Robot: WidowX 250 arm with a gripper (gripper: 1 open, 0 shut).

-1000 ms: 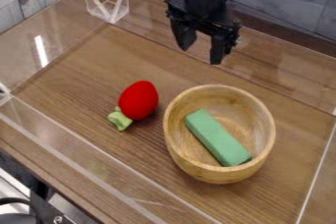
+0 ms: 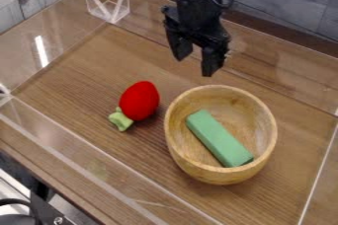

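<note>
The black robot gripper [image 2: 199,49] hangs over the upper middle of the wooden table, its fingers pointing down; whether it is open or shut is hard to tell. Below it to the right, a wooden bowl [image 2: 260,138] holds a green block [image 2: 219,139]. A red strawberry-like object [image 2: 140,100] with a green end lies left of the bowl, apart from it.
The wooden tabletop [image 2: 79,71] is mostly clear on the left and at the right. Cables and dark fittings show at the table's left edge and the lower left corner.
The gripper has shifted slightly and changed its angle over the upper middle. The bowl, green block and red object have not moved.
</note>
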